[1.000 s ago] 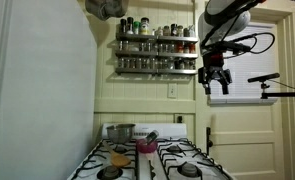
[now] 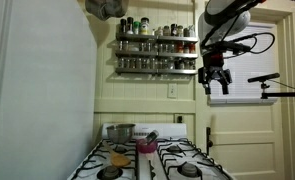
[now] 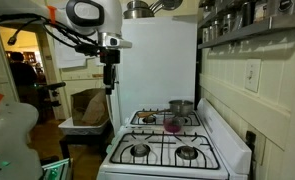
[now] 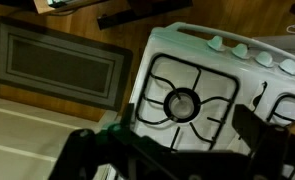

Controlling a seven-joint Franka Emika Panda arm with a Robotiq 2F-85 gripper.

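Note:
High above the stove (image 3: pixel 162 170), toward its front, my gripper (image 3: pixel 109 84) points downward. In the wrist view, the gripper shows its dark fingers (image 4: pixel 115 152) wide apart, open, with only the stove top and a burner (image 4: pixel 181 104) seen below between them. A metal pot (image 3: pixel 182 107) sits at the rear of the stove. Near it is a small reddish pot (image 3: pixel 172 124) with a dark handle. An orange-brown utensil or rest (image 2: pixel 119 158) lies on the left part of the stove. None of these items touches the gripper.
Shelves of spice jars (image 2: pixel 157 46) hang on the back wall, and pans (image 3: pixel 137 10) hang overhead. A tall white panel (image 2: pixel 47 90) borders the stove's left side. A grey mat (image 4: pixel 62 65) lies on the wooden floor. The front burners are bare.

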